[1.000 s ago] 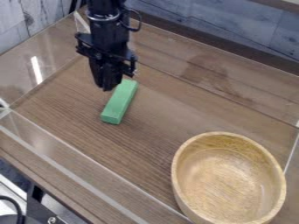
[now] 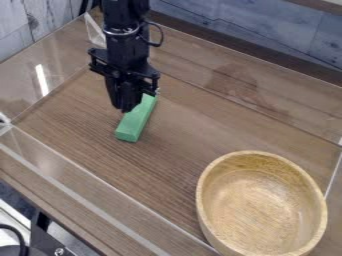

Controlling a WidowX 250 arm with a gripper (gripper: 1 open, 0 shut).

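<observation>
A green rectangular block (image 2: 135,122) lies on the wooden surface left of centre. My black gripper (image 2: 123,100) hangs just above and behind its far end, pointing down; whether its fingers are open or shut is unclear. A large tan bowl (image 2: 261,205) stands at the lower right.
The wooden table (image 2: 241,100) is otherwise clear across the middle and right. Pale walls border it at the left and back, and dark cables lie beyond its edge at the lower left.
My gripper has moved slightly down toward the green block. The block and bowl have stayed where they were.
</observation>
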